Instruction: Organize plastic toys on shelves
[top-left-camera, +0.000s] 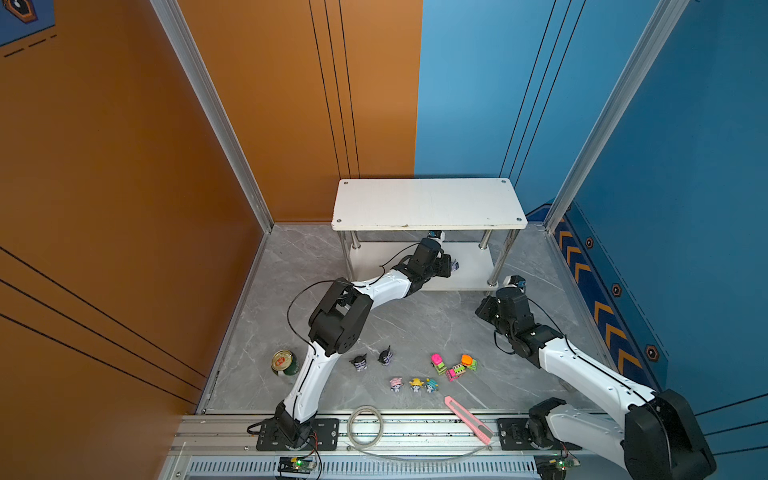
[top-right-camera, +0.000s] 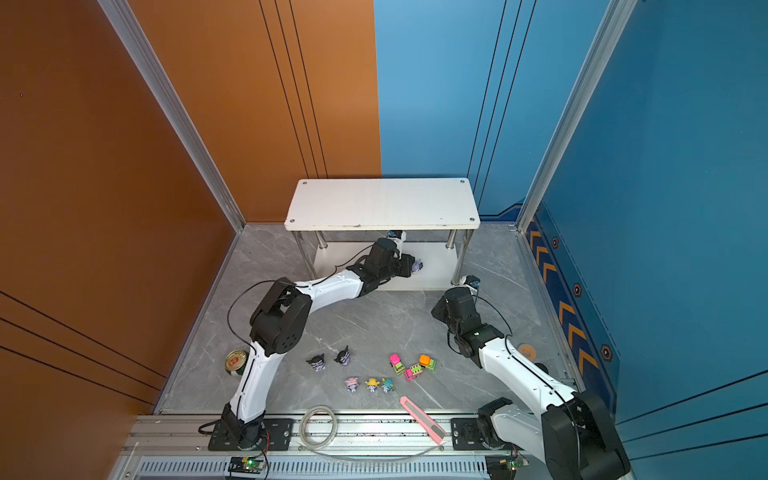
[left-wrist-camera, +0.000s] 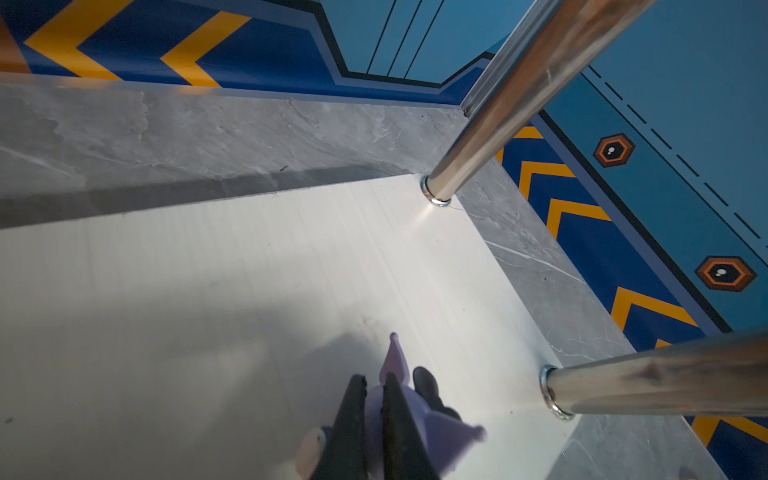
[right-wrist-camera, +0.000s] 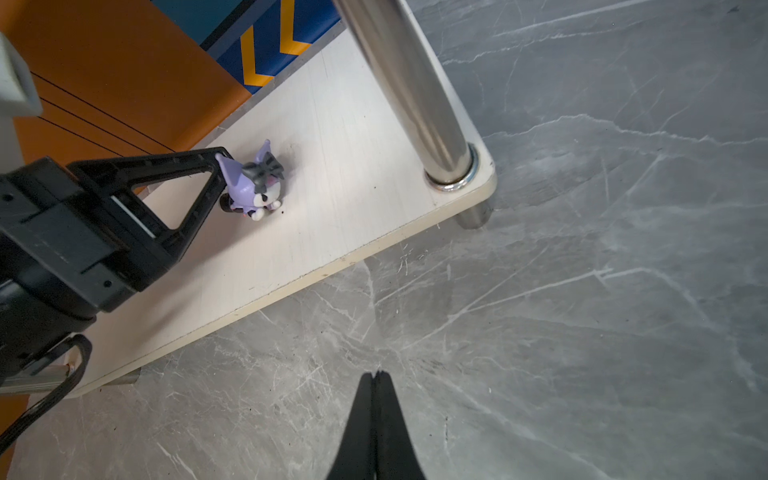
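Note:
A purple-eared toy figure (right-wrist-camera: 249, 190) is over the white lower shelf (right-wrist-camera: 336, 172), near its right end, seemingly touching the board. My left gripper has a finger close on each side of the purple toy (left-wrist-camera: 444, 436), with a narrow gap between the tips. Whether the fingers press on it cannot be made out. My right gripper is shut over bare floor, nothing between its fingers, in front of the shelf near its right front corner. On the floor stand dark figures (top-left-camera: 385, 355), small figures (top-left-camera: 416, 385) and bright toy vehicles (top-left-camera: 456, 371).
The white upper shelf board (top-left-camera: 428, 200) leaves the back of the lower one in view. Metal posts (left-wrist-camera: 512, 104) stand at the shelf's corners. A green tin can stands at left, a pink cutter (top-left-camera: 469, 420) lies at the front. Mid-floor is clear.

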